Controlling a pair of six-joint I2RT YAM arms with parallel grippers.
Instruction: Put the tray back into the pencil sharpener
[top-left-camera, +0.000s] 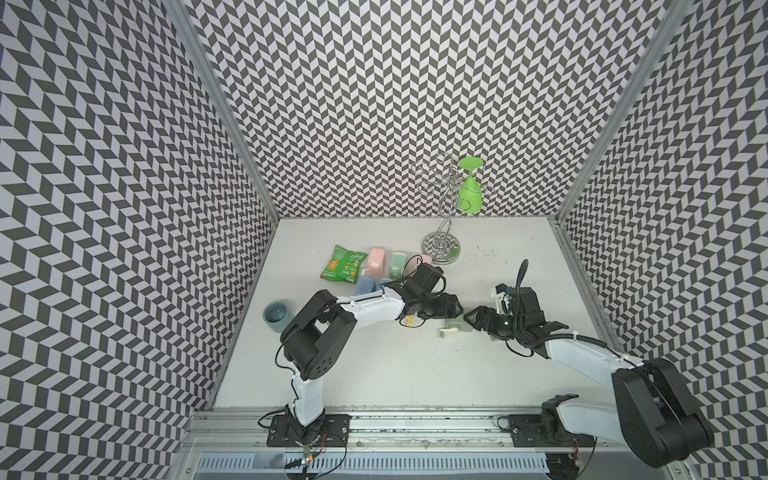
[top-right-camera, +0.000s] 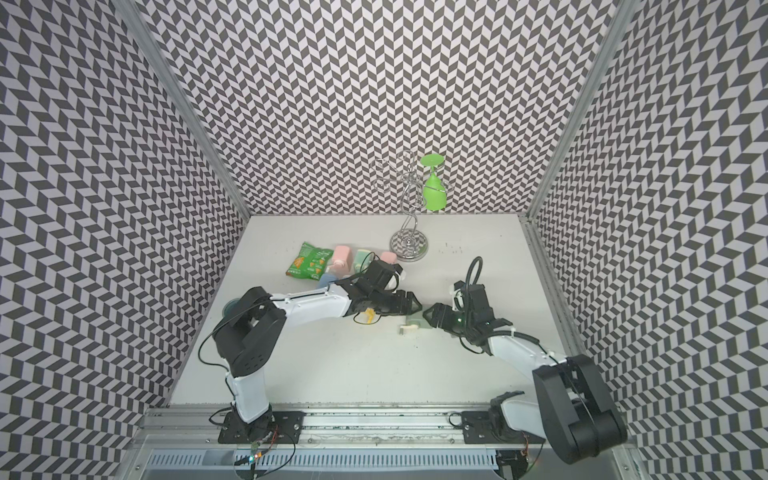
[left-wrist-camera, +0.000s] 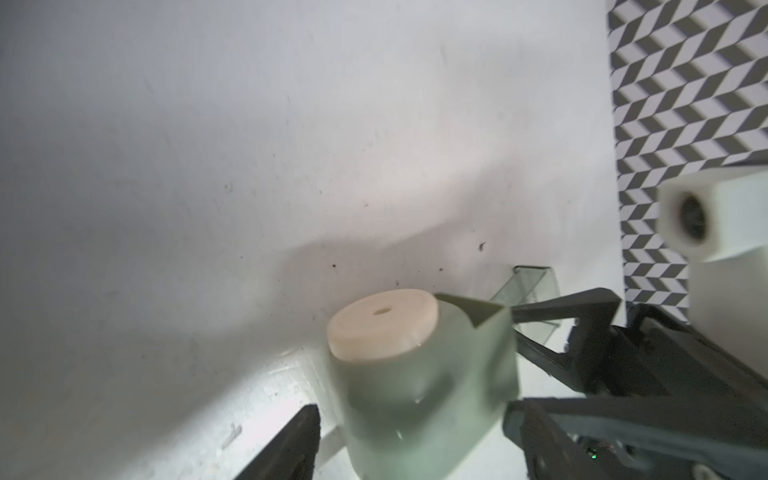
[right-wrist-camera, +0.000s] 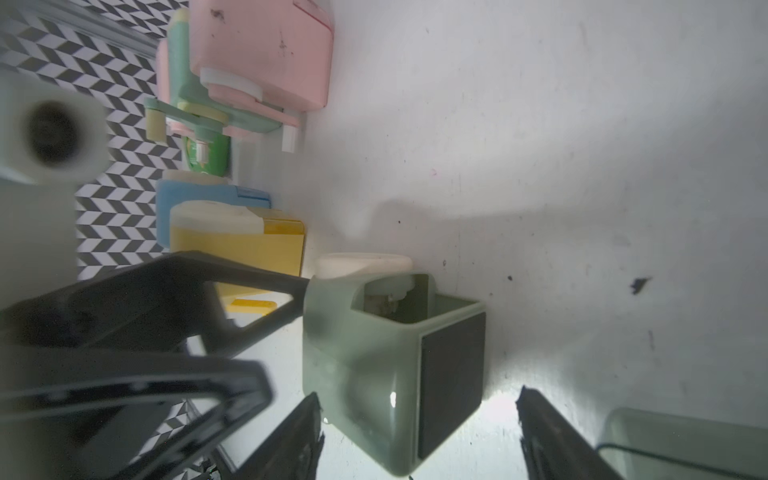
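Note:
The pale green sharpener (right-wrist-camera: 360, 360) stands on the table between both grippers. Its cream knob (left-wrist-camera: 384, 324) is at the top in the left wrist view; an open-topped hollow and a dark rectangular side show in the right wrist view. A see-through greenish tray (right-wrist-camera: 688, 448) lies apart from the body, at the lower right there. My left gripper is open, its fingers spread on either side of the body; contact cannot be told. My right gripper is open too, its fingertips framing the body, one close to the tray.
Other sharpeners, pink (right-wrist-camera: 264, 48) and blue (right-wrist-camera: 212, 200), stand close behind the left arm, and a yellow one stands under it. A green snack bag (top-left-camera: 344, 264), a chrome stand (top-left-camera: 441, 246) with a green cup (top-left-camera: 470, 196), and a teal cup (top-left-camera: 277, 315) stand farther off. The table's front is clear.

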